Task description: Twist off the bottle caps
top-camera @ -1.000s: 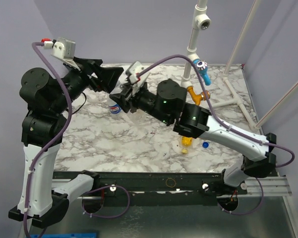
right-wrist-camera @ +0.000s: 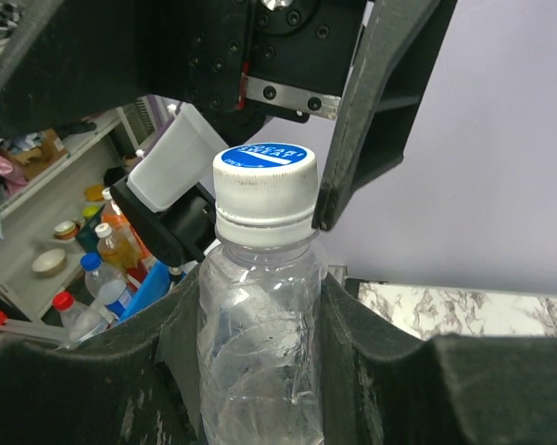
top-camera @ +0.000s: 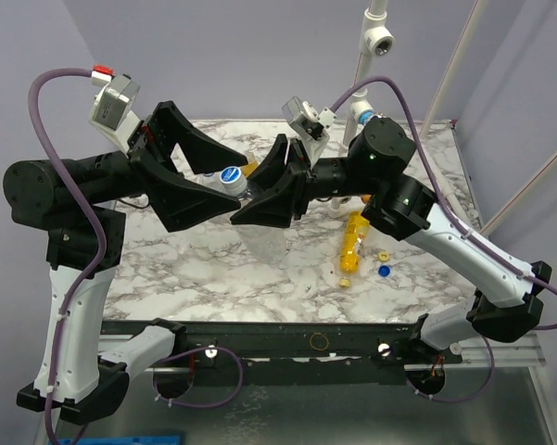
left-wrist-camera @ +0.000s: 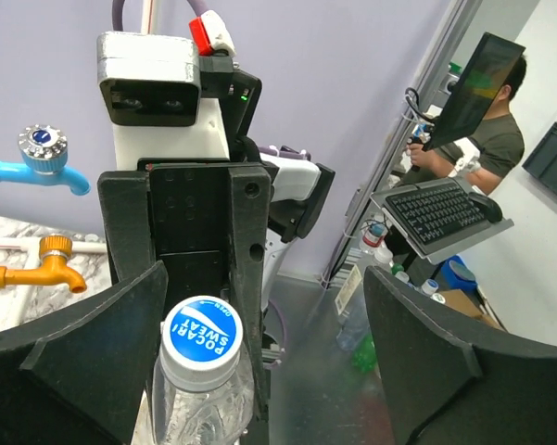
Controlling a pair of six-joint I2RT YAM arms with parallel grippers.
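Note:
My right gripper is shut on a clear plastic bottle, with its fingers against both sides of the body. The white cap, with a blue top, is still on the bottle and stands above these fingers. My left gripper is open around the cap, which sits nearer one finger, with a wide gap to the other. Seen from above, the bottle leans slightly, and much of its upper body is hidden by the right fingers.
A yellow bottle lies on the marble table, with loose yellow caps and a blue cap nearby. White pipes with a blue tap stand at the back right. The table's front left is clear.
A second ago both grippers were close together, but the left one was not yet around the bottle's cap.

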